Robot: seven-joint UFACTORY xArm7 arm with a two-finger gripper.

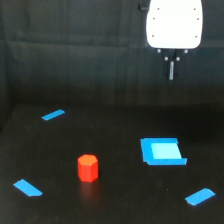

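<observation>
A red-orange block with a hexagonal top [88, 168] stands upright on the dark table, left of centre. To its right, blue tape [145, 152] frames a pale, light-blue square [166, 151] lying flat on the surface. My gripper [171, 76] hangs high at the upper right, below the white arm [174, 24] and well clear of the table. Its fingers look like one narrow dark shape, too small to show whether they are apart. Nothing can be made out hanging from them.
Short blue tape strips mark the table at the back left [53, 115], front left [27, 188] and front right [200, 197]. A dark curtain [70, 50] hangs behind. Between block and taped square the table is bare.
</observation>
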